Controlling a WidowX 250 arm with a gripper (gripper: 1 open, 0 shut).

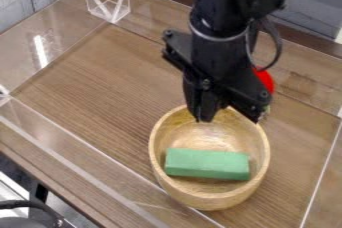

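A black robot gripper (207,102) hangs over the back part of a wooden bowl (211,198), its lower tips near the bowl's rear rim; whether it is open or shut is unclear from this angle. In the bowl lies a green block (207,165). A red object (263,80) on the table behind the gripper is mostly hidden by it.
The wooden table (80,92) is largely clear on the left. A small clear plastic V-shaped piece (110,4) stands at the back left. A raised edge runs along the back right, and a dark cable lies at the lower left corner.
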